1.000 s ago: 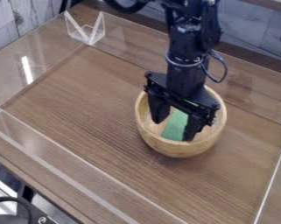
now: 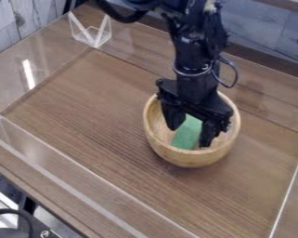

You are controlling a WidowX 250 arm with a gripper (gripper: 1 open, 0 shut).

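A light wooden bowl [image 2: 191, 156] sits on the wooden table, right of centre. Inside it lies a green object [image 2: 186, 135]. My black gripper [image 2: 189, 119] hangs from above over the bowl, open, its fingers on either side above the green object and partly covering it. Whether the fingers touch the object I cannot tell.
The wooden table [image 2: 77, 139] is clear to the left and in front. A clear plastic stand [image 2: 92, 30] stands at the back left. A dark cable [image 2: 21, 218] lies at the lower left edge.
My gripper has shifted only slightly above the bowl over the last second. The green object remains in the bowl.
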